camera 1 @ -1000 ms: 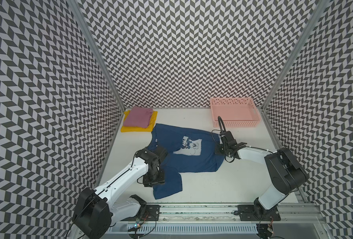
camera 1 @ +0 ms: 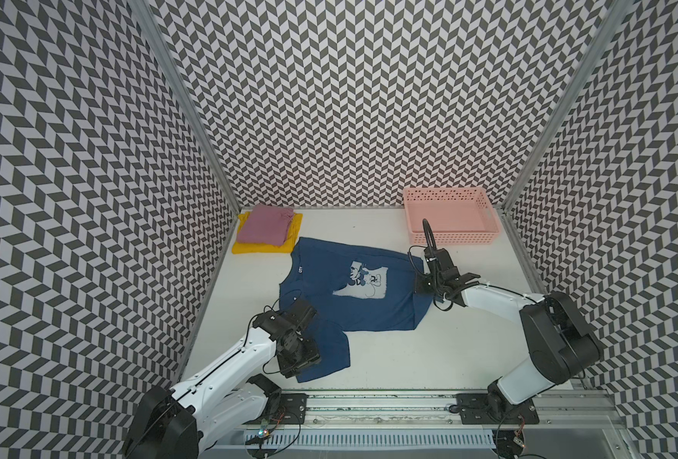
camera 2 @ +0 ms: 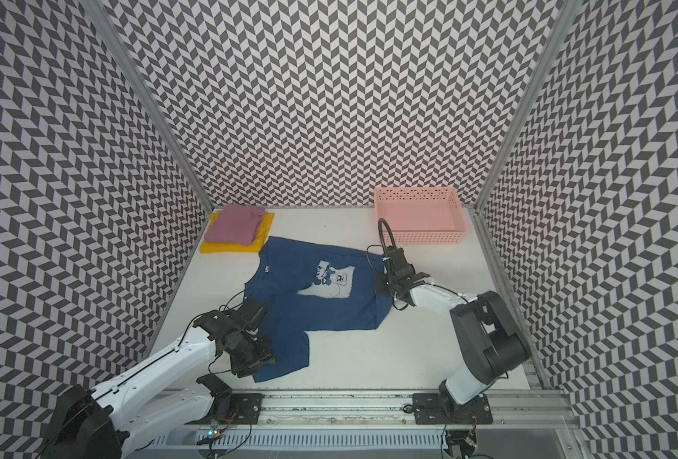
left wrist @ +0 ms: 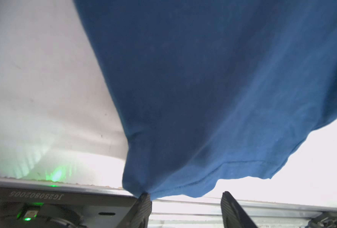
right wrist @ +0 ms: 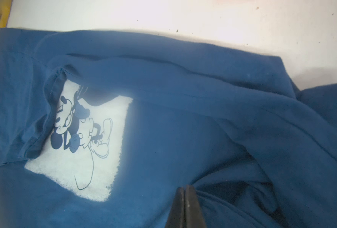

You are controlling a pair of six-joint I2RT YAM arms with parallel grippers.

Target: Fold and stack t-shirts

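Note:
A navy T-shirt [camera 1: 377,310] with a white Mickey print [right wrist: 111,152] lies across the table, one side folded in over the body. Its sleeve [left wrist: 176,114] reaches toward the front rail, creased, with an uneven hem. My left gripper is open at that sleeve's hem corner, nothing visible held between its fingers. My right gripper is shut over the shirt's right-hand part beside a bunched fold, its tips together with no cloth seen between them.
A folded mauve shirt [camera 1: 265,223] on a yellow one [camera 1: 245,247] sits at the back left. An empty pink basket [camera 1: 450,210] stands at the back right. Bare table [camera 1: 461,352] shows at front right.
My left gripper has moved toward the front edge and slightly left, down the sleeve to its end. My right gripper has shifted slightly right and the arm behind it has moved.

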